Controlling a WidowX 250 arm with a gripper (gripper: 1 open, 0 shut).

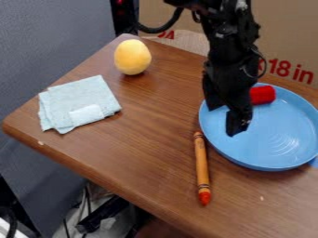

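Observation:
The black gripper hangs over the left part of a blue plate, its lower end in front of a red cylinder at the plate's back. Whether its fingers are open or shut, or hold anything, I cannot tell. An orange crayon with a red tip lies on the wooden table, just left of the plate.
A yellow lemon-like object sits at the back left. A folded pale cloth lies near the left edge. The middle of the table is clear. A cardboard box stands behind the table.

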